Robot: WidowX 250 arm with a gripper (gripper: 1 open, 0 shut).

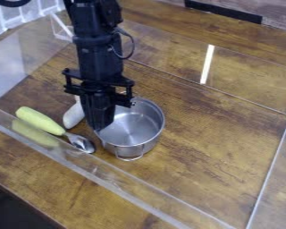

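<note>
The black gripper [100, 114] points down at the left rim of a steel pot [136, 132], its fingertips low by that rim; it looks shut, and nothing shows held. A white object [72, 114] lies just left of the gripper, partly hidden by it. A metal spoon [81, 143] with a thick pale yellow handle lies left of the pot.
The wooden tabletop [211, 143] is clear to the right of the pot. Transparent low walls run along the front, left and right of the work area. A dark strip lies at the back edge.
</note>
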